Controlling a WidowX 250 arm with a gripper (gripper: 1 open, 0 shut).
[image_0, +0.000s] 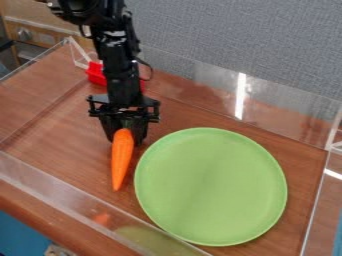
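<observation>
An orange carrot (120, 160) stands out on the wooden floor of the enclosure, its narrow end pointing toward the front. My black gripper (124, 128) is shut on its upper end, left of a large green plate (211, 187). The carrot lies just beside the plate, not on it.
A red object (96, 72) sits behind the arm at the back. Clear plastic walls (80, 216) border the wooden floor (47, 120). Free floor shows to the left and behind the plate.
</observation>
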